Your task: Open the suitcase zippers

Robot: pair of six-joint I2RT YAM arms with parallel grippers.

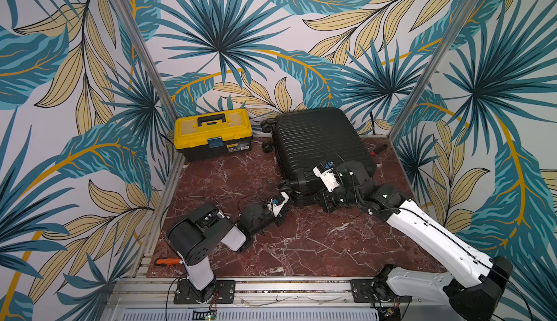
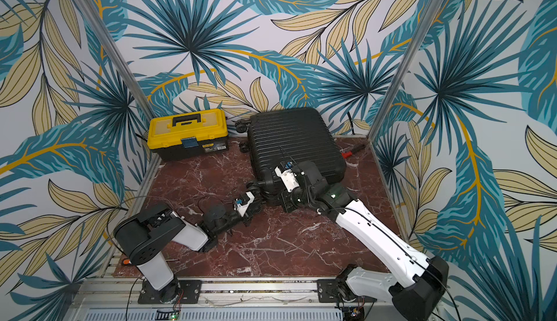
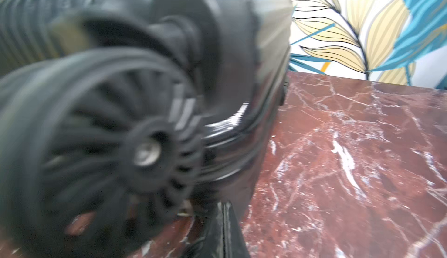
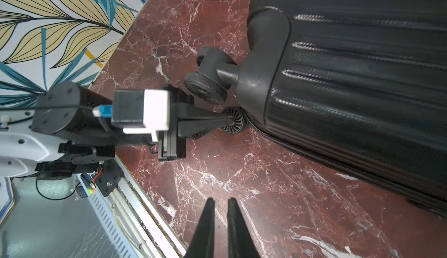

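A black ribbed suitcase (image 1: 313, 141) (image 2: 290, 135) lies on the marble table, wheels toward the left. Its zipper seam runs low along the near side in the right wrist view. My left gripper is shut, empty, close to a wheel (image 3: 93, 141) at the near-left corner; that view is blurred. My right gripper hangs over the table beside the suitcase's near edge, fingers close together with nothing between them. I cannot make out the zipper pulls.
A yellow toolbox (image 1: 211, 125) stands at the back left. An orange-handled tool (image 1: 168, 261) lies at the front left, a red one (image 2: 348, 153) at the right. The front middle table (image 2: 301, 239) is clear.
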